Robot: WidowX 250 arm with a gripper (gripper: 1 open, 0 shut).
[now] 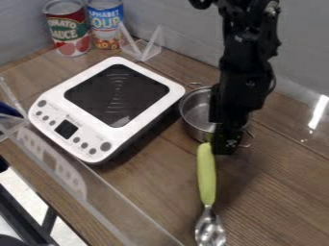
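The black gripper point(226, 136) hangs over the right part of a steel pot point(194, 110), close to the top end of the green handle point(206, 173) of a metal spoon point(209, 227). The spoon lies on the wooden counter with its bowl toward the front. The gripper's fingers point down and hide part of the pot; the gap between them is hard to make out.
A white induction cooker point(107, 108) stands left of the pot. Two cans, tomato sauce point(68, 29) and alphabet soup point(106, 24), are at the back left. The counter point(276, 192) is clear at the right.
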